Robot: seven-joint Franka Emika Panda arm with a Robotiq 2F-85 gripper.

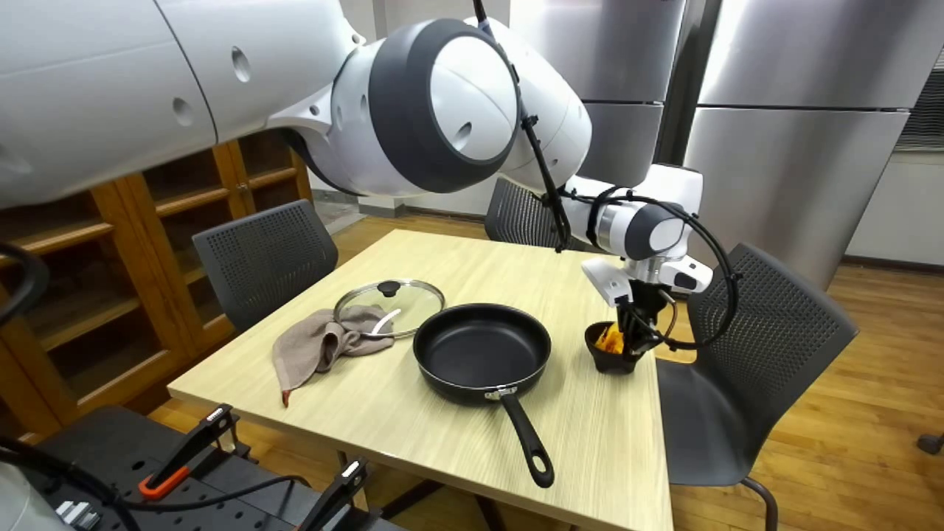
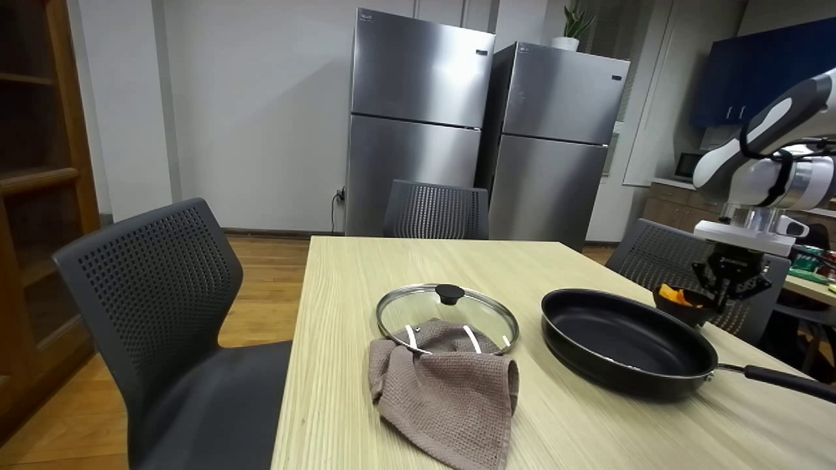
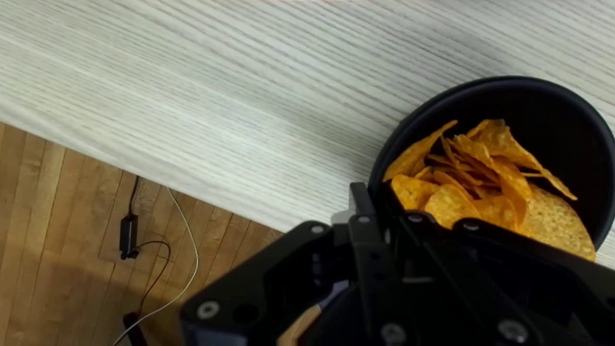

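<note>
A small black bowl [image 3: 565, 115] with orange chips [image 3: 490, 173] inside stands near the table's right edge. My gripper is shut on the bowl's rim, one finger outside the wall and the other inside, beside the chips. In exterior view 1 the bowl [image 1: 612, 361] is upright, partly covered by the gripper [image 1: 626, 345]; I cannot tell whether its base touches the table. A black frying pan [image 1: 482, 345] lies to its left, empty, its handle pointing to the front.
A glass lid [image 2: 486, 313] rests partly on a brown cloth [image 2: 454, 399] left of the pan. A black chair [image 1: 761, 354] stands close to the table's right edge. The back of the table [image 1: 495, 261] is clear.
</note>
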